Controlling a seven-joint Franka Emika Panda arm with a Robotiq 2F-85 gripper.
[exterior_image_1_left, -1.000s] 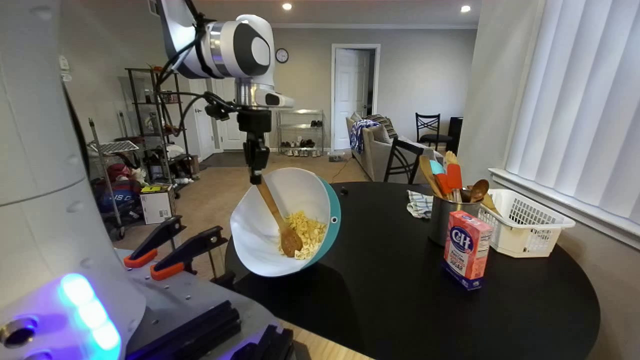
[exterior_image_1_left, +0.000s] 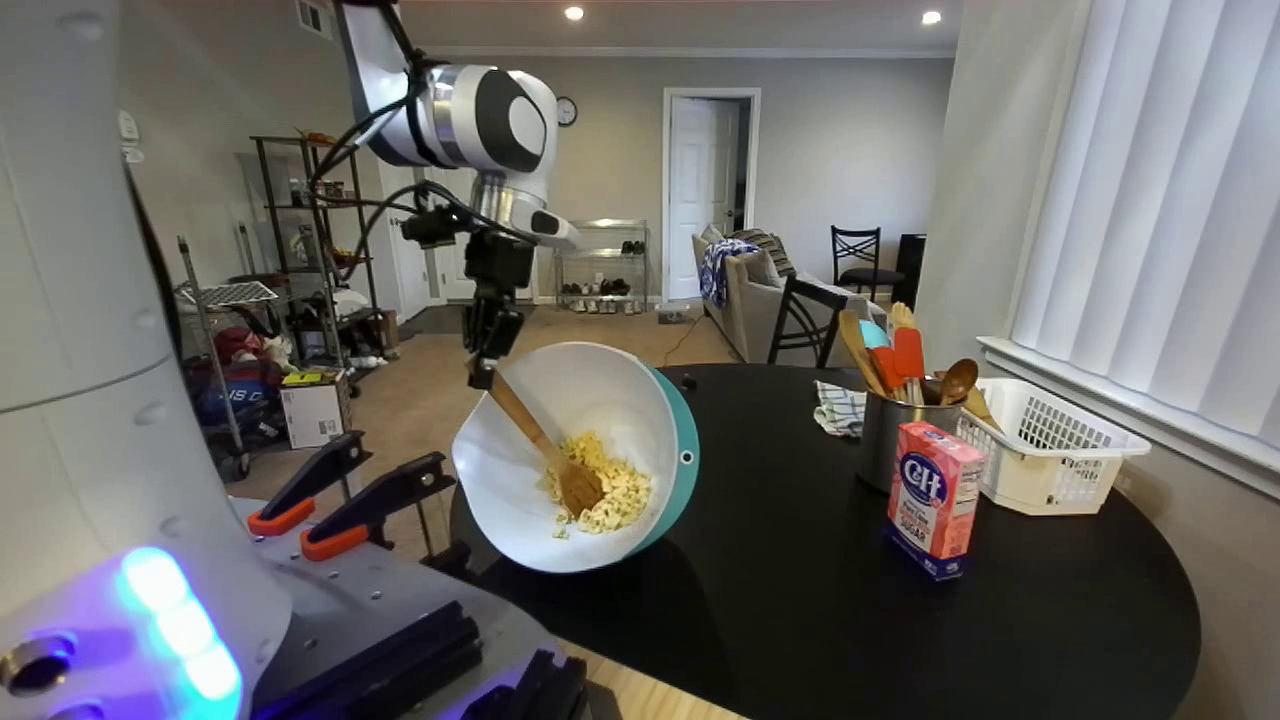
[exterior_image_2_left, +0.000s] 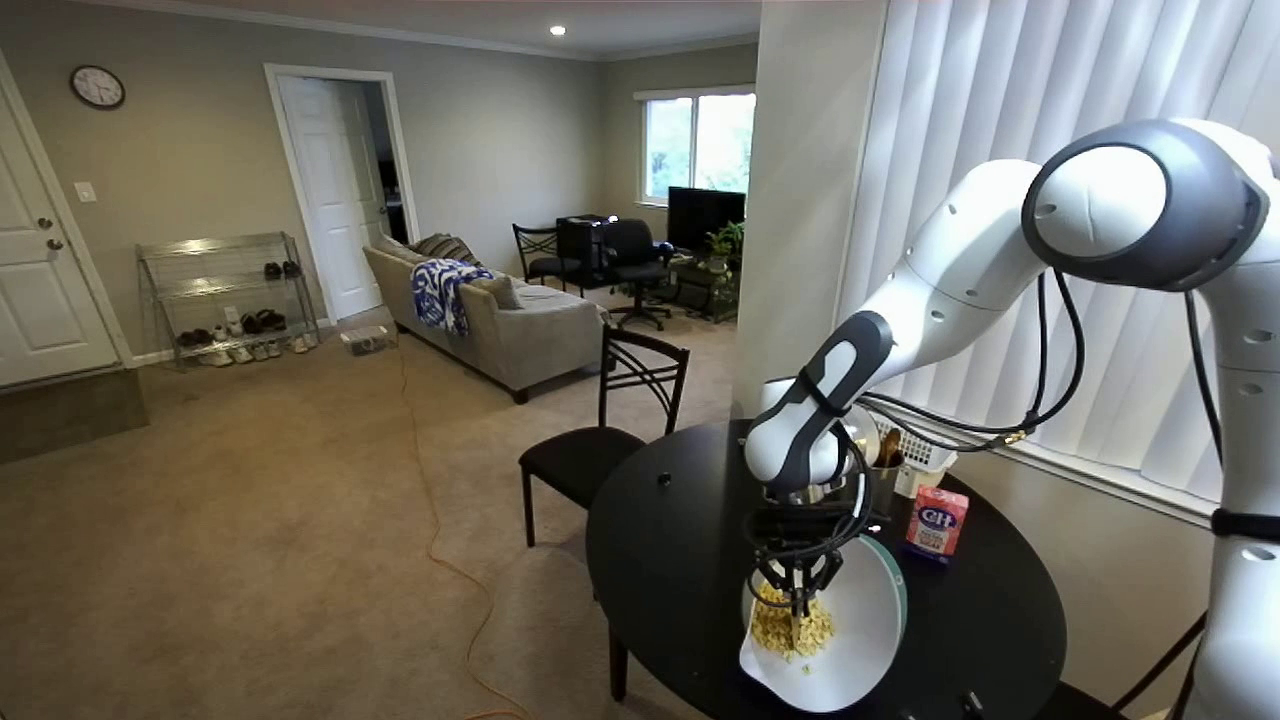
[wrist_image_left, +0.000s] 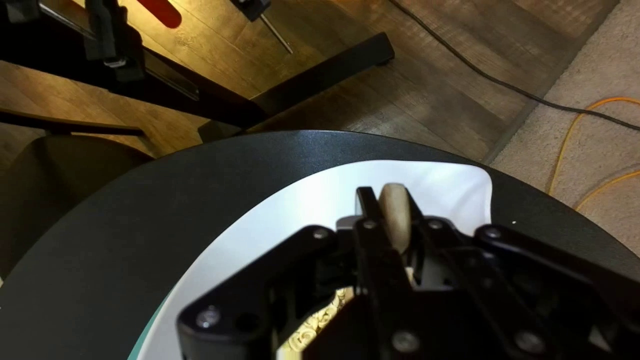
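Note:
My gripper (exterior_image_1_left: 482, 370) is shut on the handle of a wooden spoon (exterior_image_1_left: 528, 422). The spoon's head rests among pale yellow pasta-like pieces (exterior_image_1_left: 618, 492) inside a large bowl (exterior_image_1_left: 528, 534), white within and teal outside. In exterior view 1 the bowl is tilted, its opening turned toward the camera and the robot base. From the wrist view, the handle end of the spoon (wrist_image_left: 396, 216) pokes up between the black fingers, over the white bowl (wrist_image_left: 240, 246). My arm partly covers the bowl's contents in exterior view 2, where pieces (exterior_image_2_left: 786, 630) show around the fingers.
A pink sugar box (exterior_image_1_left: 933, 498), a metal utensil crock (exterior_image_1_left: 894, 434), a white basket (exterior_image_1_left: 1056, 450) and a checked cloth (exterior_image_1_left: 840, 409) occupy the table's window side. The black table (exterior_image_1_left: 780, 600) is bare at its front and middle. Clamps (exterior_image_1_left: 360, 510) stand near the base.
The gripper has tilted and moved a little left and down, the spoon leaning more with it. The bowl has shifted and turned slightly, and the pieces in it are spread differently.

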